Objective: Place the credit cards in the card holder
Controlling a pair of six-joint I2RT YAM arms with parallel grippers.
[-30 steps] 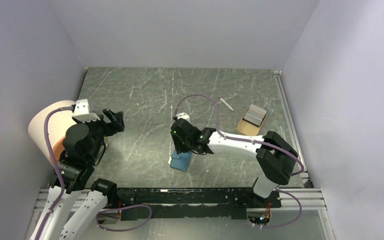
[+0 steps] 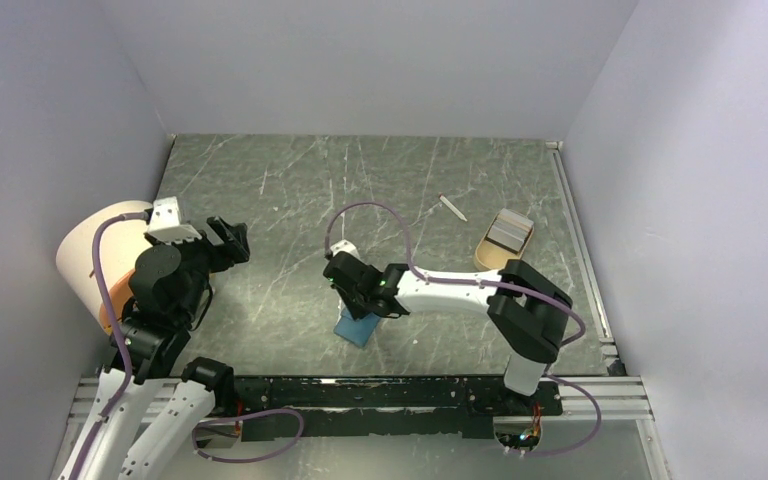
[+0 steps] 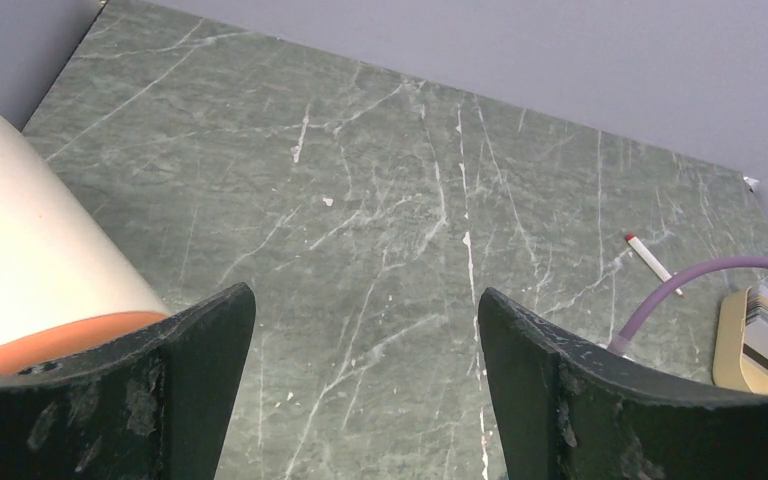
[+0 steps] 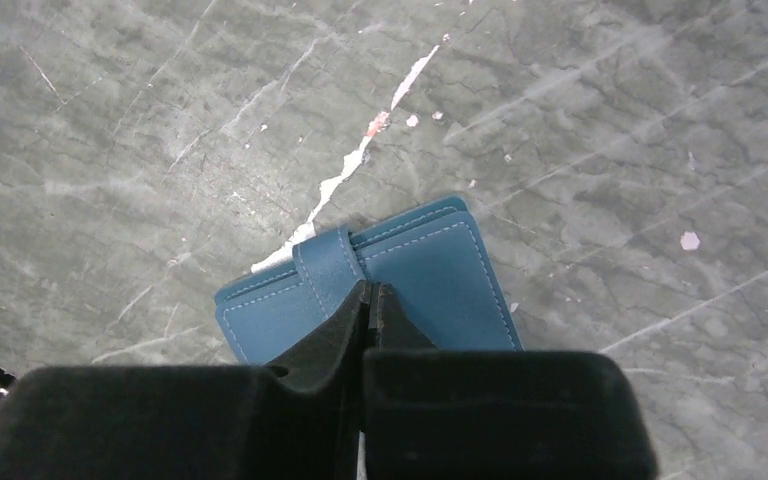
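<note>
The blue card holder (image 4: 430, 270), closed with a strap (image 4: 325, 265), lies on the table in the right wrist view. My right gripper is right over it, its fingertips together at the strap. They do not pinch any of the strap. From the top, the same holder (image 2: 357, 329) shows beneath that gripper, lying askew. Grey-white cards (image 2: 509, 230) stand in a beige tray (image 2: 498, 258) at the right. My left gripper stands open with nothing between its fingers, at the table's left side.
A large white roll-shaped container (image 2: 85, 250) with an orange inside stands behind the left arm. A white pen (image 2: 452, 208) lies left of and beyond the tray. The table's middle and back are clear.
My right gripper has moved left and slightly toward the front edge. Just now, my right gripper's fingers closed at the holder's strap without getting hold of it. The left arm is almost still.
</note>
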